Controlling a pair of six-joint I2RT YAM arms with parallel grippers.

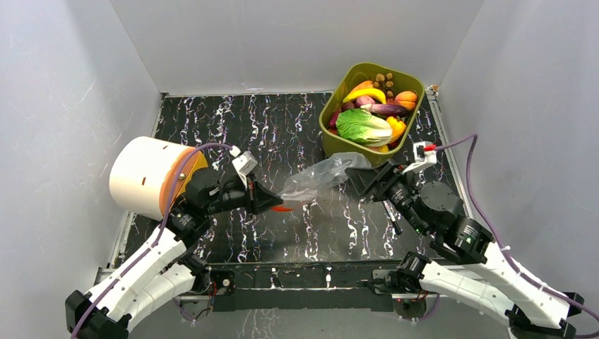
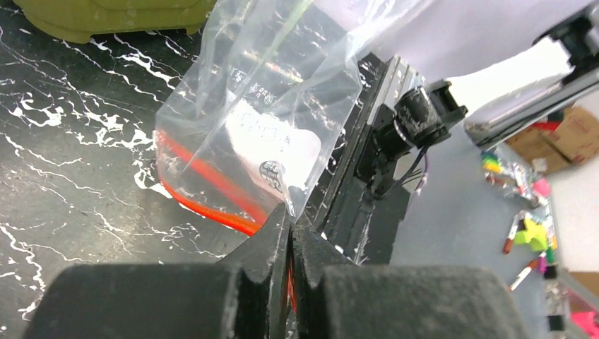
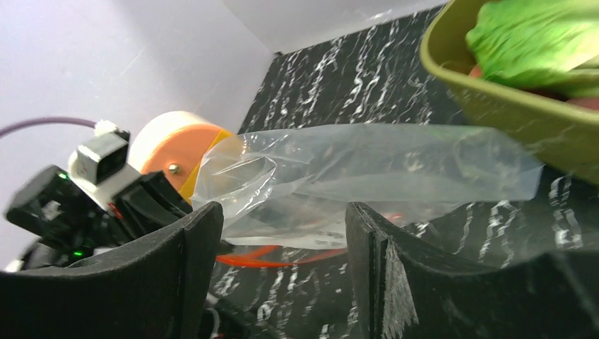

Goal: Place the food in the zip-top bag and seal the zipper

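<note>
A clear zip top bag (image 1: 314, 179) with an orange zipper strip is held in the air over the middle of the table. At its zipper end my left gripper is shut on a thin edge of the film beside the orange strip. The bag looks empty and hangs slanted. My right gripper has its fingers parted at the bag's other end, and loose film passes just beyond their tips. The food, including a lettuce (image 1: 363, 128), a banana (image 1: 364, 94) and an eggplant (image 1: 385, 110), lies in the green basket (image 1: 329, 145).
A white cylinder with an orange face (image 1: 145, 175) lies on the left, close to my left arm. A dark pen-like object (image 1: 392, 218) shows under my right arm. The back left and front middle of the table are clear.
</note>
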